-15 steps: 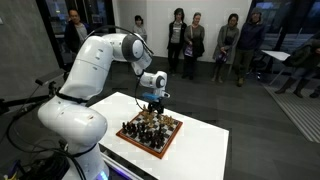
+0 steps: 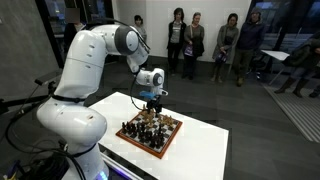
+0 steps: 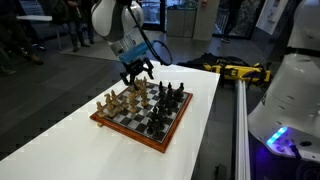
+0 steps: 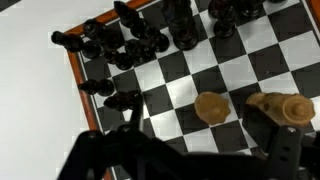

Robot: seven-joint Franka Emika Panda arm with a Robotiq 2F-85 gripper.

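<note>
A chessboard (image 2: 125, 139) with a brown border lies on the white table. Dark pieces (image 2: 150, 130) crowd its near side, light wooden pieces (image 2: 170, 124) the far side. My gripper is open above the board, fingers pointing down. In the wrist view, one light piece (image 4: 211, 107) shows in front of the gap between the fingers. Another light piece (image 4: 290, 108) is close by the right finger; whether they touch I cannot tell. Nothing shows held. From the second exterior view, the gripper (image 3: 135, 76) hovers over the light pieces' side.
Several dark pieces (image 4: 105, 45) stand or lie bunched along the board's edge in the wrist view. Bare table (image 2: 200, 145) extends right of the board in the first exterior view. People (image 2: 195, 40) stand in the background behind the table.
The arm seems to have shifted only very slightly. The board and pieces look the same.
</note>
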